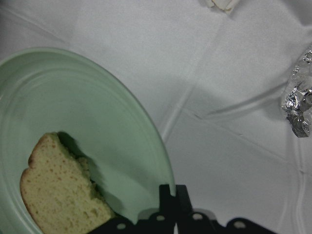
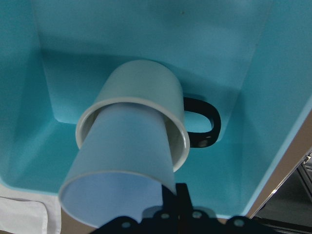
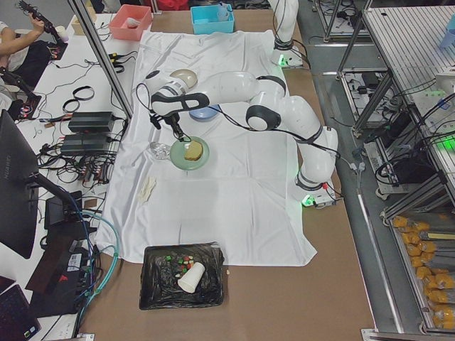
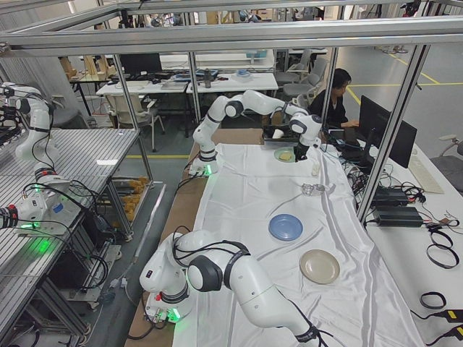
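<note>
My left gripper is shut on the rim of the green plate (image 1: 92, 112), which holds a slice of bread (image 1: 63, 190). Crumpled foil (image 1: 298, 105) lies on the white cloth beside it. In the right wrist view, my right gripper is over a blue bin (image 2: 156, 29), its fingertips at the lip of a pale cup (image 2: 117, 146) that sits partly inside a white mug (image 2: 141, 78) with a black handle; the fingers look shut on the cup's rim.
A blue plate (image 4: 285, 227) and a beige plate (image 4: 319, 267) lie on the cloth. A black-lined tray (image 3: 160, 284) with a white cup stands at the near edge. A pink bin (image 3: 130, 23) is at the back left. The cloth's near half is mostly clear.
</note>
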